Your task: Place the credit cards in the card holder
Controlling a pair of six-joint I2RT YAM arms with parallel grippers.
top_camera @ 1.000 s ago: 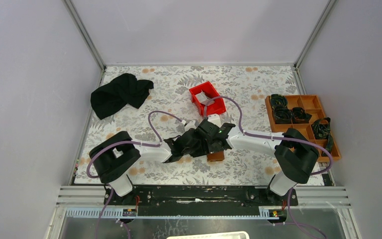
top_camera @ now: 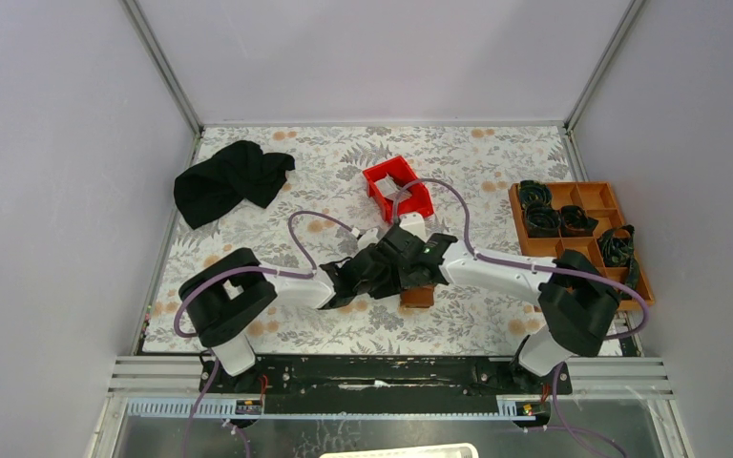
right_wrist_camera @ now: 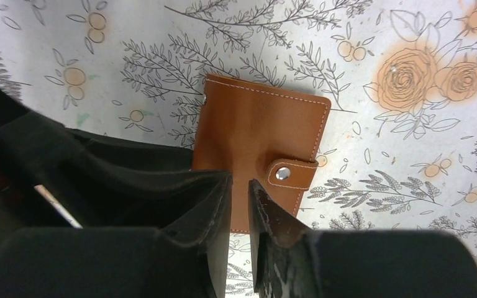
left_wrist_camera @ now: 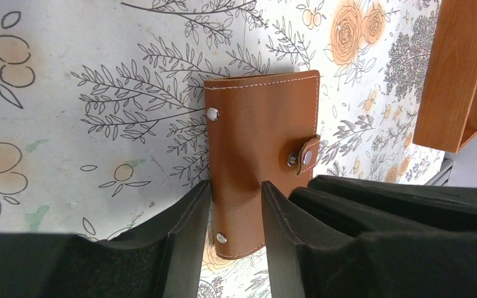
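Note:
The closed brown leather card holder [left_wrist_camera: 254, 130], with a snap tab, lies on the floral mat; it shows under both arms in the top view [top_camera: 417, 297]. My left gripper is over the holder's lower part, fingers astride its left edge. My right gripper stands over the holder, fingertips slightly apart, nothing visible between them. A red bin [top_camera: 375, 176] holding pale items stands behind the grippers; whether these are credit cards is too small to tell.
A wooden compartment tray [top_camera: 609, 198] with dark coiled items stands at right. A black cloth [top_camera: 229, 181] lies back left. The mat's back and front-left areas are mostly clear.
Both arms have shifted slightly to the right in the top view. The red bin has not moved.

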